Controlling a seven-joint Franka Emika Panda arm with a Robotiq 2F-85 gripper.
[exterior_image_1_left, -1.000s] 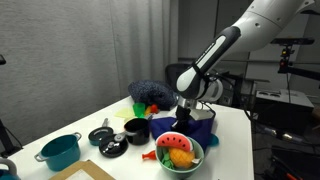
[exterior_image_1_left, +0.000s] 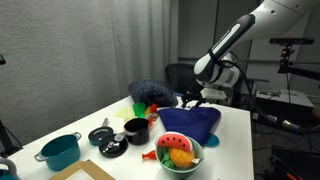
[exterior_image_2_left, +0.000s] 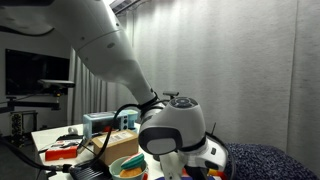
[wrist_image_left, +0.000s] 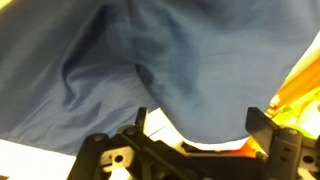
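Observation:
A dark blue cloth (exterior_image_1_left: 187, 122) lies spread on the white table at the right in exterior view 1. It fills most of the wrist view, where the cloth (wrist_image_left: 215, 75) shows soft folds and one edge curving down between the fingers. My gripper (exterior_image_1_left: 192, 103) hovers over the cloth's far part. In the wrist view the gripper is open, its two dark fingertips wide apart with the cloth's edge and some of the white table between them. Exterior view 2 shows mostly the white arm (exterior_image_2_left: 175, 125); the fingertips there are hidden.
A bowl of toy food (exterior_image_1_left: 180, 158) with a watermelon slice stands in front of the cloth. A black pot (exterior_image_1_left: 137, 131), a pan (exterior_image_1_left: 112, 146) and a teal pot (exterior_image_1_left: 60, 152) are to the left. A dark fuzzy cushion (exterior_image_1_left: 150, 93) lies behind. Bare table shows right of the cloth.
My arm has moved right and up, away from the cloth's left part near the bowl. The cloth now looks flatter and spread further left and right.

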